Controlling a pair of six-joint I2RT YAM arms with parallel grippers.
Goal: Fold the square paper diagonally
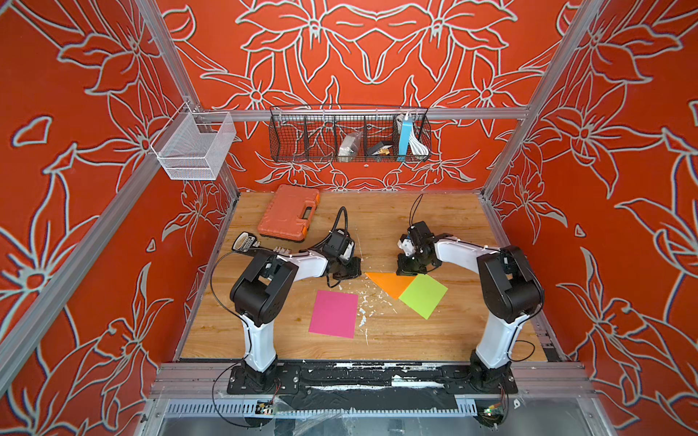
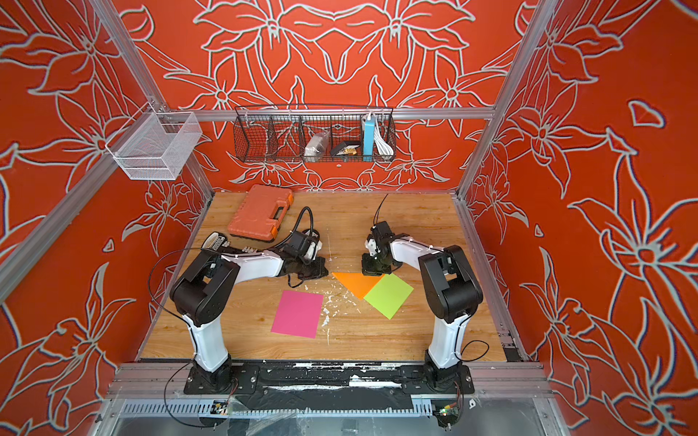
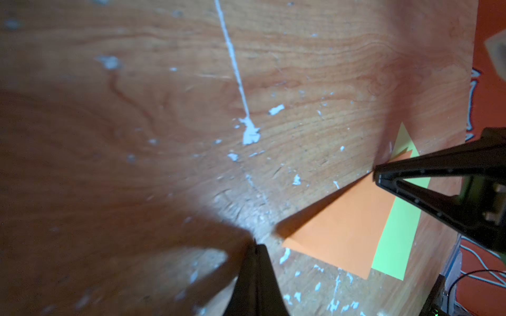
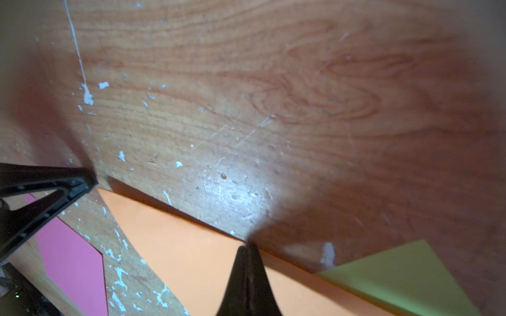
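The orange paper [image 1: 391, 282] lies on the table as a triangle, its long folded edge toward the back. A corner of the green square [image 1: 424, 295] meets it on the right. At the fold's middle, my right gripper is shut with its tips on or just over the edge; nothing else shows between its fingers. My left gripper is shut too, just off the orange triangle's left point, with only bare wood beneath its tips. The pink square [image 1: 333, 314] lies flat and unfolded at front left.
An orange tool case [image 1: 289, 212] and a dark-handled item [image 1: 245, 241] sit at back left. White flecks mark the wood between the papers. The back middle and front right of the table [image 1: 465, 338] are clear.
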